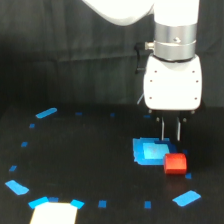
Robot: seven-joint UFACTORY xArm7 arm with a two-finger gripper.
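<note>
A red cube rests on the dark table at the right. It sits against the lower right corner of a blue taped square, which has a lighter blue patch within it. Above and just behind the cube hangs my gripper, pointing down. Its two thin fingers stand apart, with nothing seen between them. The gripper is clear of the cube in this view.
Blue tape strips and small blue marks lie spread over the dark table. A pale, bright object is cut off by the bottom edge at left. The middle and left of the table hold no upright objects.
</note>
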